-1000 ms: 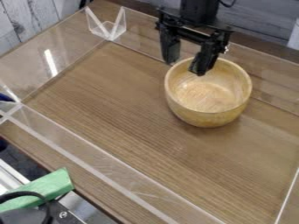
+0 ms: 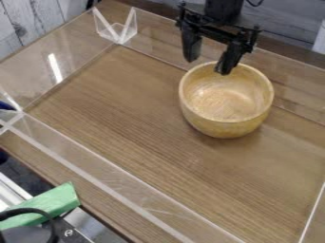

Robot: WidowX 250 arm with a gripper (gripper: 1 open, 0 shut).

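Observation:
My black gripper (image 2: 207, 57) is at the top centre, open, its fingers pointing down over the back rim of a large tan round bowl (image 2: 226, 106). The bowl stands on the wooden table and looks empty inside. I cannot tell whether the fingers touch the rim.
The wooden table (image 2: 127, 152) is largely clear. A clear angular object (image 2: 116, 28) stands at the back left. Transparent edging runs along the left and front. A green object (image 2: 38, 206) with dark parts lies at the lower left, outside the work area.
My gripper has risen slightly and shifted a little, uncovering a bit more of the bowl's back rim. The bowl has not visibly moved.

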